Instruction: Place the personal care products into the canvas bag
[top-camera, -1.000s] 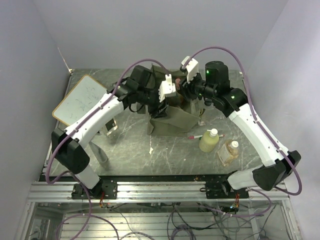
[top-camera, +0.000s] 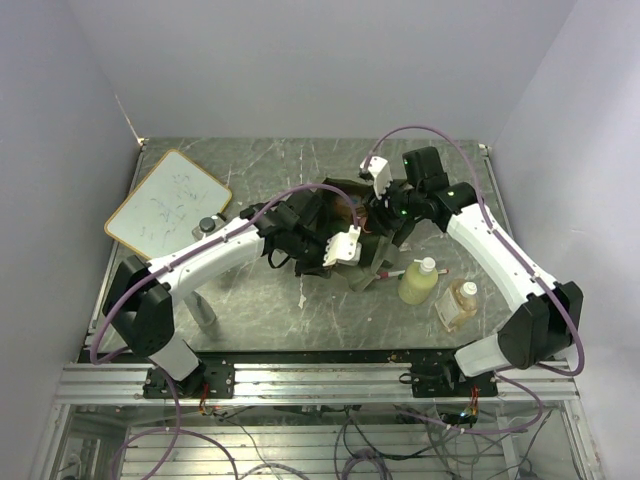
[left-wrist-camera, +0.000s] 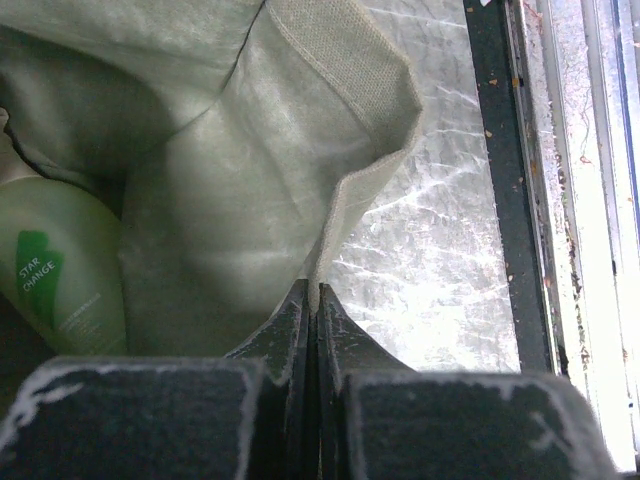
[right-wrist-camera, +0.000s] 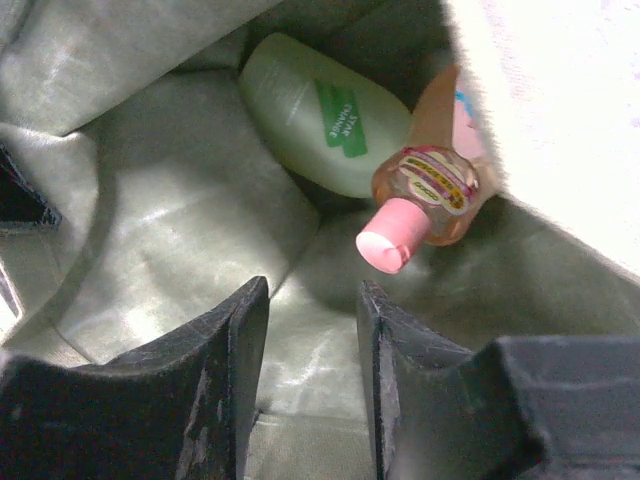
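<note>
The olive canvas bag (top-camera: 356, 275) lies at mid-table. My left gripper is shut on the bag's rim (left-wrist-camera: 340, 215). My right gripper hangs over the bag's interior with parted fingers and nothing between them. Inside the bag lie a pale green STAR CHANGE bottle (right-wrist-camera: 315, 115) and a brown bottle (right-wrist-camera: 430, 190) with a pink cap, with something pink behind it. Outside, right of the bag, stand a yellow-green bottle (top-camera: 418, 285) and an amber bottle (top-camera: 457, 310).
A white board (top-camera: 165, 205) lies at the back left. A grey cylinder (top-camera: 200, 310) is at the front left, and other items are partly hidden by the left arm. A red pen-like item lies by the bag. The front centre is clear.
Both arms have come toward the front, the left one with the bag's rim, which now sits lower and nearer the table's front. The bottles outside have not moved.
</note>
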